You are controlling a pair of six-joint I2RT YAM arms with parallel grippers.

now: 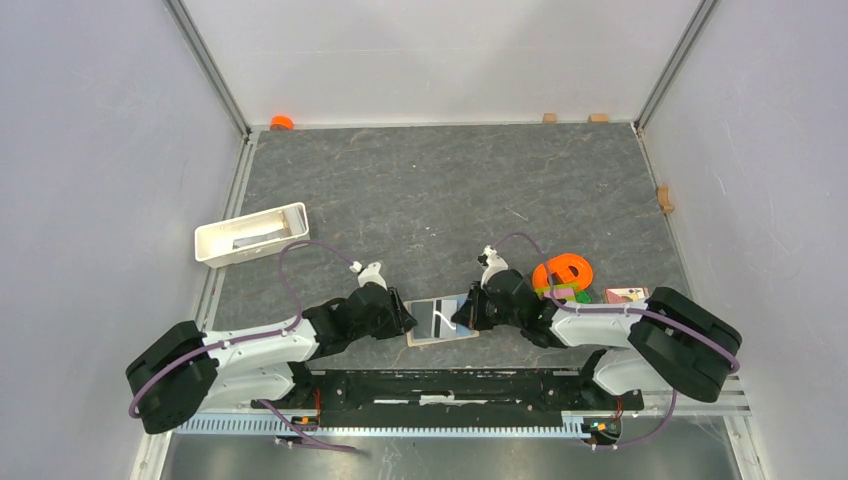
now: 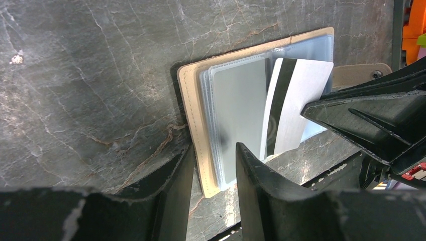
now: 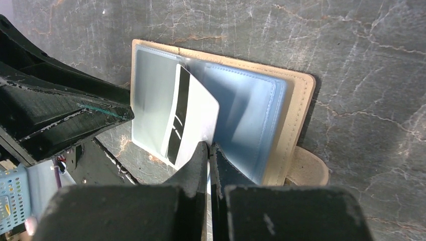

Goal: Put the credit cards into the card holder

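Observation:
The tan card holder [image 2: 188, 85] lies open on the table, clear sleeves [image 3: 243, 108] upward. A white card with a black stripe [image 2: 297, 100] rests tilted across the holder's middle, its striped side towards the left sleeve. How deep it sits in a pocket cannot be told. My right gripper is shut, its fingertips at the card's right edge; whether any of the card is pinched is hidden. At the holder's left end, my left gripper stands part open, fingers apart with the holder's edge seen in the gap and nothing visibly gripped.
To the far left stands a white bin [image 1: 253, 235]. An orange ring-shaped object [image 1: 563, 270] and a small box [image 1: 626, 295] lie behind the right arm. The back of the table [image 1: 420, 180] is free.

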